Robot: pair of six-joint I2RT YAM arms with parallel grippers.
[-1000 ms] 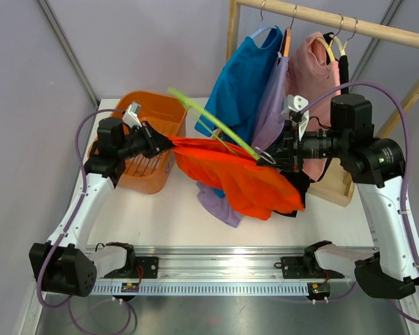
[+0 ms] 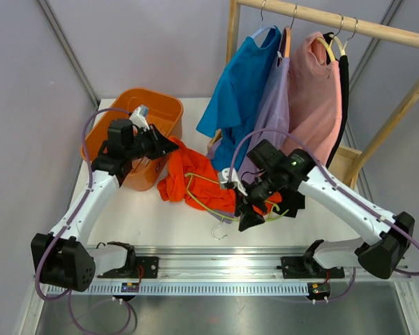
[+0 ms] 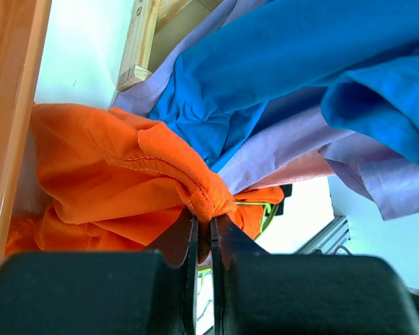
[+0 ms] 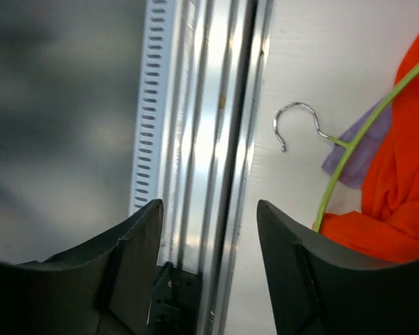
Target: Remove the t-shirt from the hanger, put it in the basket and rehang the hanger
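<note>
An orange t-shirt (image 2: 195,185) lies crumpled on the white surface, with a green hanger (image 2: 213,213) on it, its wire hook (image 4: 293,106) resting bare toward the front. My left gripper is shut on the shirt's bunched fabric beside the orange bin. My right gripper is open above the front edge, left of the hanger, with nothing between its fingers; in the top view it sits over the shirt's right part.
The orange bin (image 2: 94,136) stands at the back left. A wooden rack (image 2: 398,35) holds blue, lavender, pink and black garments hanging at the back right. Metal rails (image 2: 216,255) run along the front edge.
My right gripper closed by the wire hook of the green hanger but didn't catch hold of the hanger. The shirt and hanger, earlier lifted, now lie on the surface. My right gripper has moved down and left toward the front.
</note>
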